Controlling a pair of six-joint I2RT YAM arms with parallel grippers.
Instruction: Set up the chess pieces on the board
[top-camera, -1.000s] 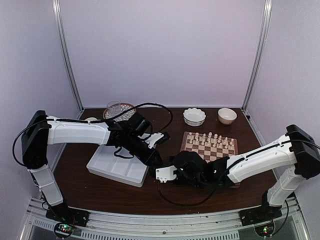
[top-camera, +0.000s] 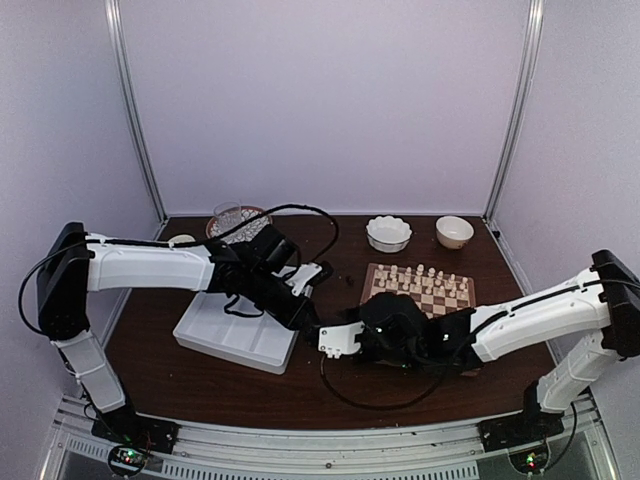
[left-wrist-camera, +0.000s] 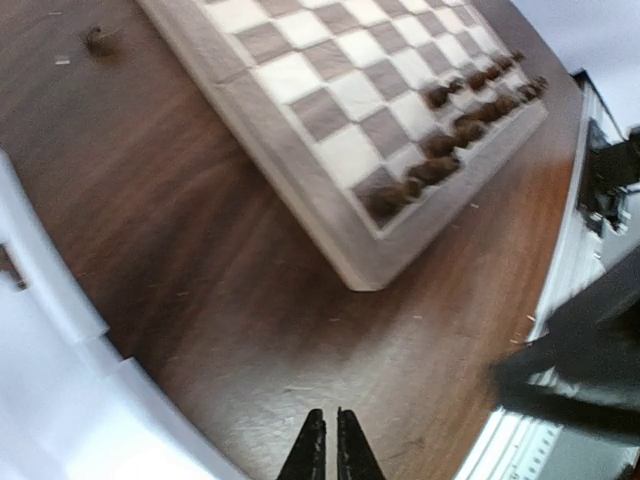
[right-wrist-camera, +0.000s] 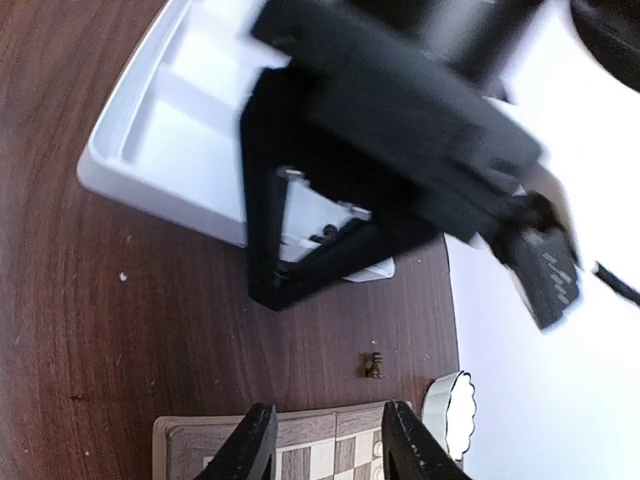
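The chessboard (top-camera: 455, 308) lies right of centre, with light pieces (top-camera: 420, 275) along its far side. Dark pieces (left-wrist-camera: 465, 130) stand along the near edge in the left wrist view. One loose dark piece (right-wrist-camera: 374, 366) is on the table between board and tray. My left gripper is shut down to a narrow gap, near the board's near left corner; no piece shows between its tips. Close by, my right gripper has its fingertips apart, the board showing beyond them. Any piece lower in its grasp is out of frame.
A white compartment tray (top-camera: 235, 345) sits on the left, with dark bits inside in the right wrist view. Two white bowls, the scalloped bowl (top-camera: 389, 233) and the plain bowl (top-camera: 455, 232), stand at the back. Both arms crowd the middle; the table front is clear.
My right arm has drawn slightly right and away from the left gripper over the last second. The left arm has edged slightly left. The visible board pieces look unchanged.
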